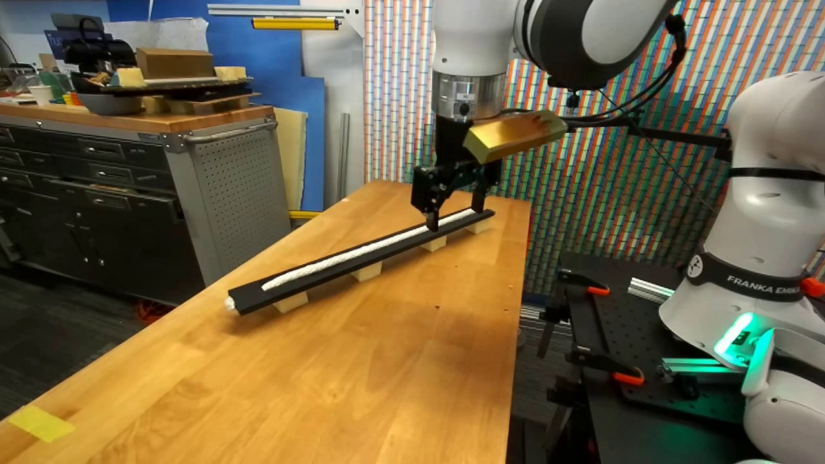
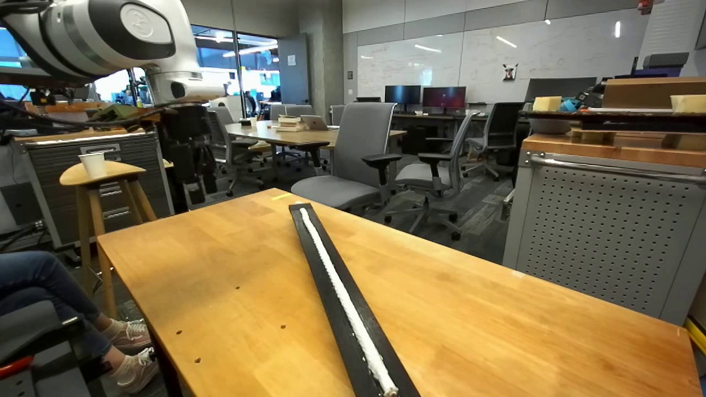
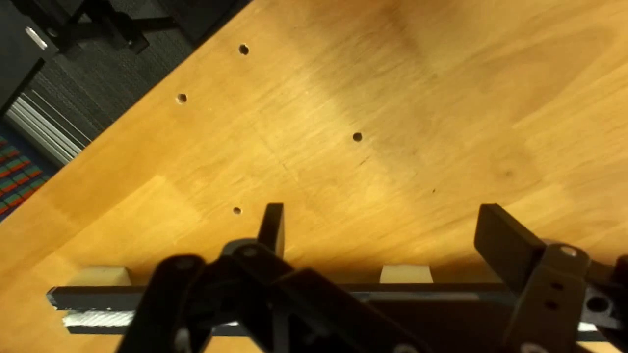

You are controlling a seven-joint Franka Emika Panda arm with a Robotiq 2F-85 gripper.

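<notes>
A long black channel (image 1: 332, 269) lies at a slant on the wooden table, raised on several pale blocks, and a white rope (image 1: 363, 250) runs along its groove. The same channel (image 2: 317, 278) and rope (image 2: 342, 291) stretch down exterior view 2. My gripper (image 1: 454, 210) is open above the table, in front of the channel's far part in exterior view 1; nothing shows between its fingers. The wrist view has the open gripper with bare wood between its fingertips. Along that view's bottom edge, the channel (image 3: 94, 298) and rope (image 3: 97, 318) are partly hidden by the gripper.
The wooden table (image 1: 387, 371) is otherwise clear apart from yellow tape (image 1: 41, 423) at a corner. A pegboard-sided cabinet (image 1: 240, 185) stands beside it. A person's legs (image 2: 53, 304) and a stool (image 2: 102, 175) are near the table in exterior view 2.
</notes>
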